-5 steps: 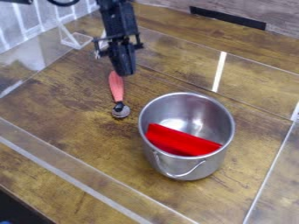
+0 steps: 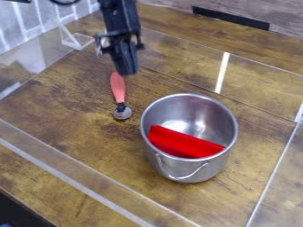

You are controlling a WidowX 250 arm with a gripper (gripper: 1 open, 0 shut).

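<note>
My black gripper point(image 2: 123, 64) hangs at the upper middle, blurred, its fingers close together and pointing down, with nothing visible between them. Just below it a pink-handled utensil point(image 2: 119, 89) with a metal end lies on the wooden table. At the right a steel pot point(image 2: 159, 122) with a handle holds a red object point(image 2: 182, 144) lying across its inside.
The wooden table point(image 2: 71, 142) is clear on the left and at the back right. Clear panels or edges and white tape strips border the left and right sides.
Over the last second my gripper has shifted slightly. The pot and utensil have not moved.
</note>
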